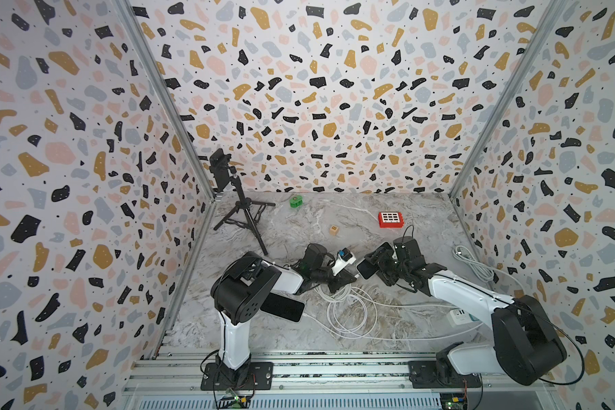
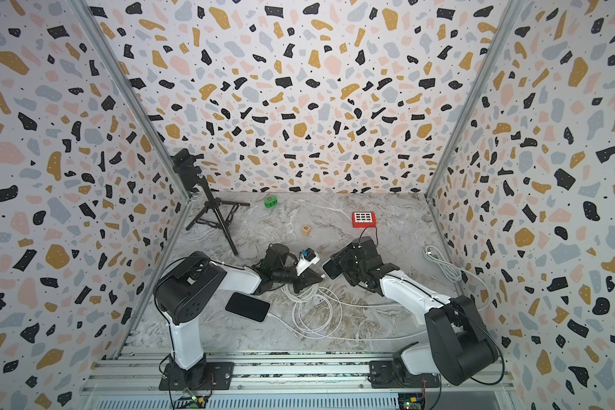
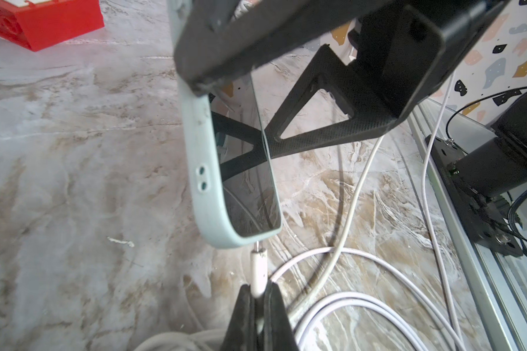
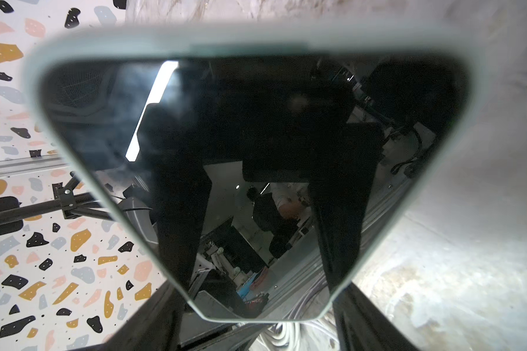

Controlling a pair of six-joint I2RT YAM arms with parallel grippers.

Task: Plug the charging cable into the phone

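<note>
A phone in a pale mint case hangs above the table, its dark screen (image 4: 287, 128) filling most of the right wrist view. My right gripper (image 1: 381, 261) is shut on it, fingers at its long sides. Between the tips of my left gripper is the white plug of the charging cable (image 3: 258, 272), pointing up at the phone's bottom edge. The thin metal tip (image 3: 256, 246) shows at that edge, with the plug's white body below it. How far the tip sits in the port cannot be told.
White cable coils (image 1: 348, 307) lie under both grippers. A dark phone-like slab (image 1: 282, 307) with a cable lies front left. A tripod (image 1: 246, 208), green item (image 1: 296, 201), small wooden block (image 1: 334, 229) and red box (image 1: 390, 219) stand farther back. A white power block (image 1: 461, 316) sits right.
</note>
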